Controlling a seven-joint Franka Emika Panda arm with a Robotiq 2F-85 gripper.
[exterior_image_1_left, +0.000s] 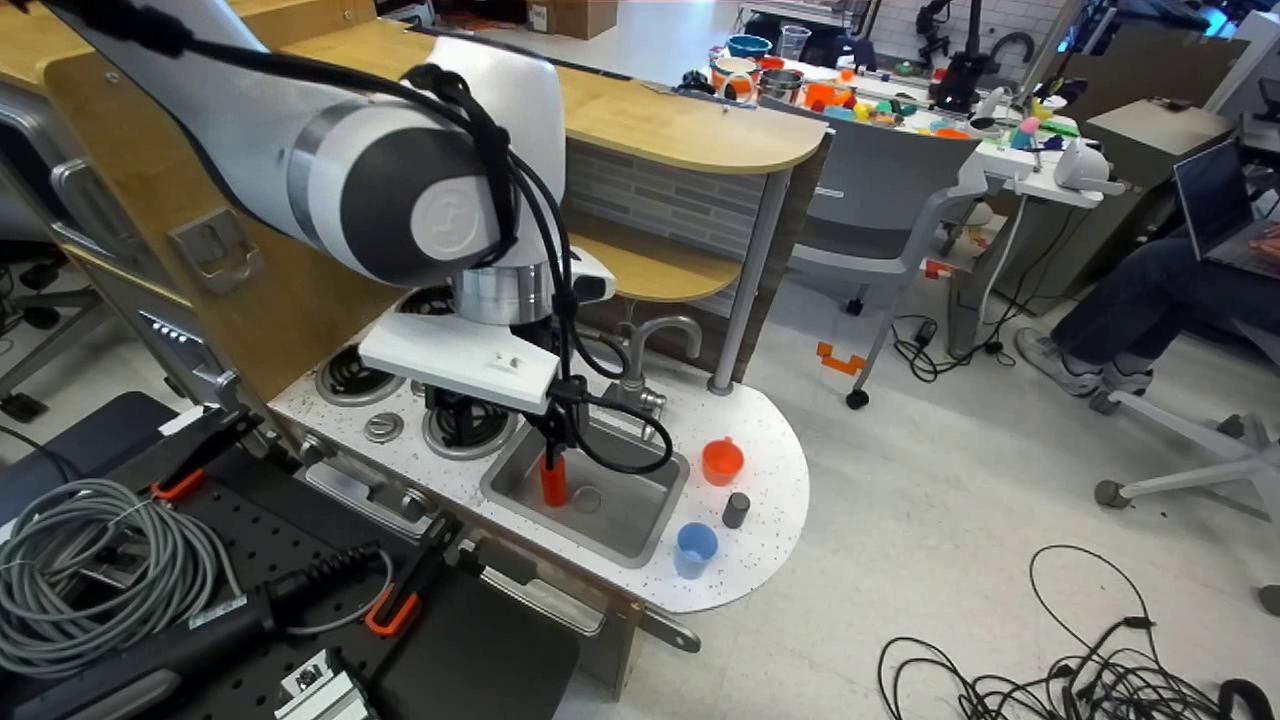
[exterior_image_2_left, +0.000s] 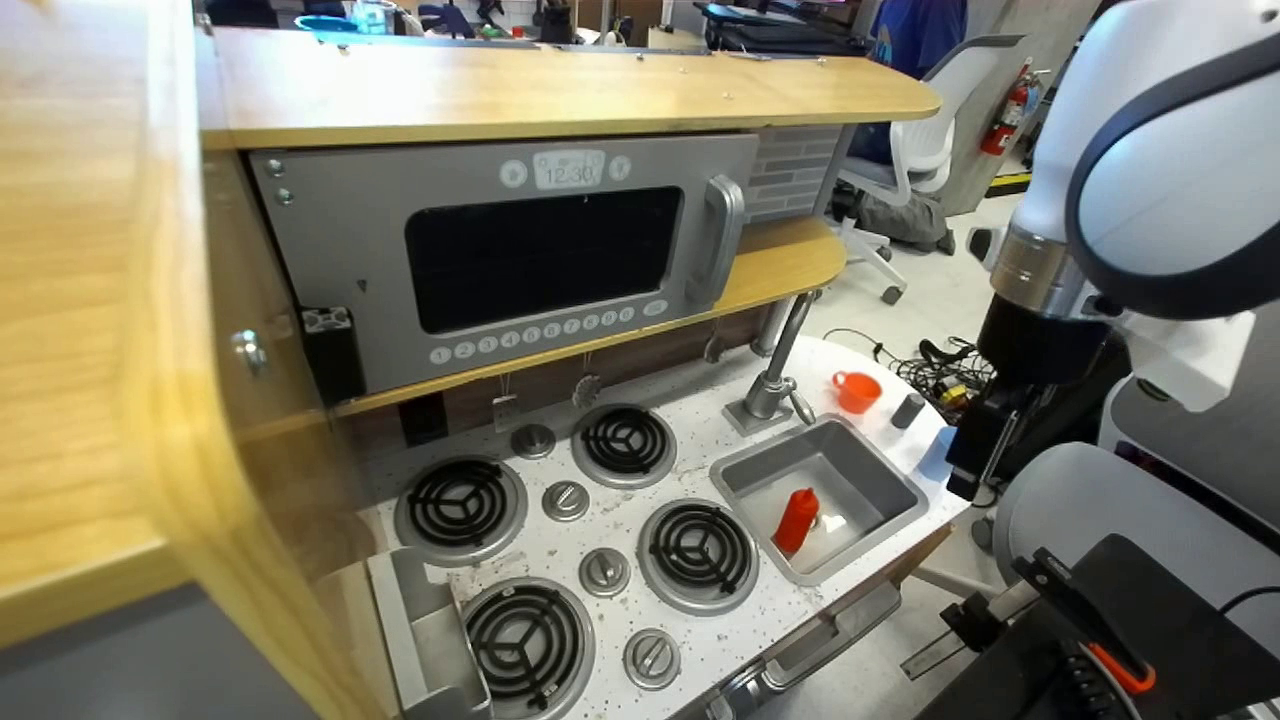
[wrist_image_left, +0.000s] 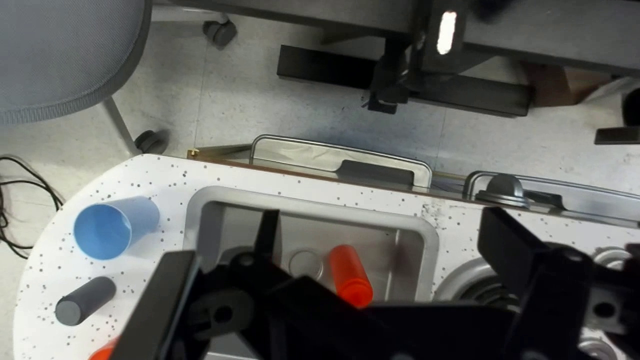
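Note:
A red bottle (exterior_image_2_left: 797, 521) with a narrow tip is in the grey sink (exterior_image_2_left: 866, 546), near the side toward the stove; it looks upright. My gripper is open and empty, high above the sink, and in the wrist view the bottle (wrist_image_left: 351, 277) shows between its spread fingers. From exterior view 1, the gripper (exterior_image_1_left: 555, 434) overlaps the bottle's top, with the arm covering part of the stove. On the counter's rounded end stand a blue cup (exterior_image_1_left: 696, 548), a dark grey cylinder (exterior_image_1_left: 735, 510) and a red-orange cup (exterior_image_1_left: 722, 461).
The faucet (exterior_image_2_left: 774, 386) rises at the sink's back edge. Above the counter run a wooden shelf (exterior_image_2_left: 780, 258) and a microwave (exterior_image_2_left: 504, 258). Stove burners (exterior_image_2_left: 699, 546) and knobs fill the other side. A black board with cables and tools (exterior_image_1_left: 480, 636) lies in front.

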